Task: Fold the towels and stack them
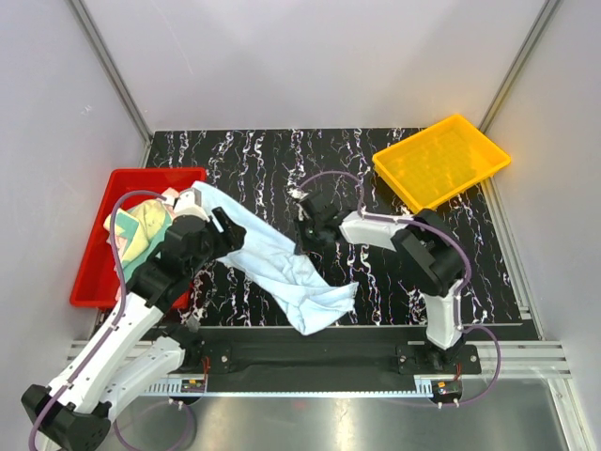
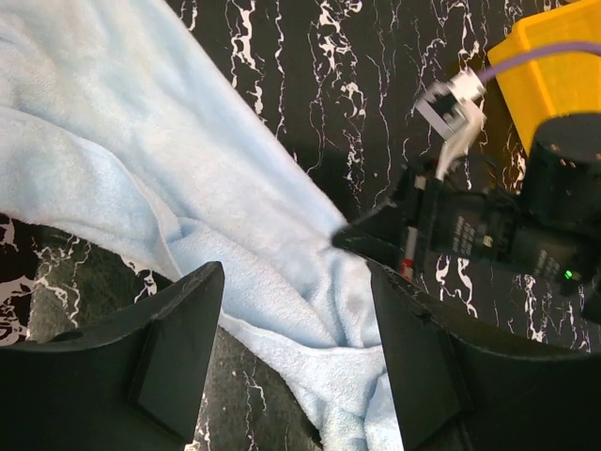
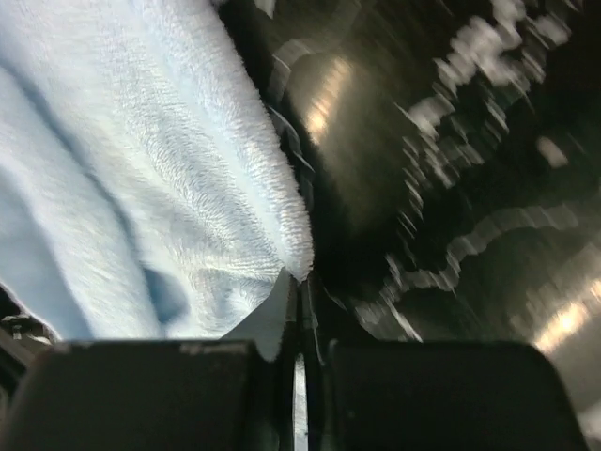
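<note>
A pale blue towel [image 1: 291,277] lies crumpled in a long diagonal across the black marble mat, folded over itself at its lower end. My right gripper [image 1: 302,242] is shut at the towel's upper right edge; in the right wrist view the towel's edge [image 3: 235,169] runs into the closed fingertips, pinched between them. My left gripper [image 1: 225,228] hangs over the towel's left part, open, with nothing between its fingers in the left wrist view.
A red bin [image 1: 89,272] at the left holds yellow, green and pink towels. An empty yellow tray [image 1: 441,155] stands at the back right. The mat is bare behind the blue towel.
</note>
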